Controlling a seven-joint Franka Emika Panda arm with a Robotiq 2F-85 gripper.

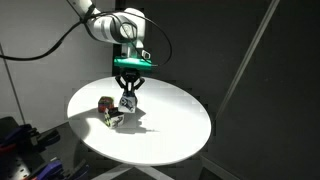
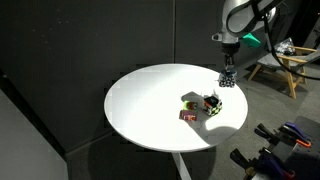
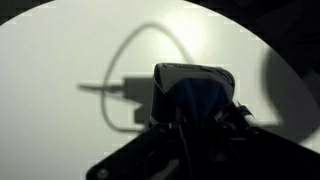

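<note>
A black-and-white patterned block [image 1: 127, 103] hangs from my gripper [image 1: 129, 90], which is shut on its top. In exterior view 2 the held block [image 2: 227, 79] is above the far right part of the round white table. The wrist view shows the block [image 3: 190, 78] as a dark shape with a pale edge, mostly in shadow; the fingers are too dark to make out. Close to the held block, on its left in exterior view 1, are a dark reddish block [image 1: 105, 104] and a black-and-white block [image 1: 114, 119].
Exterior view 2 shows a red flat piece [image 2: 188, 115] and a small block [image 2: 190, 105] beside a multicoloured block [image 2: 212, 104]. The white table [image 1: 180, 125] is bare on its right side in exterior view 1. A chair [image 2: 285, 60] stands behind the table.
</note>
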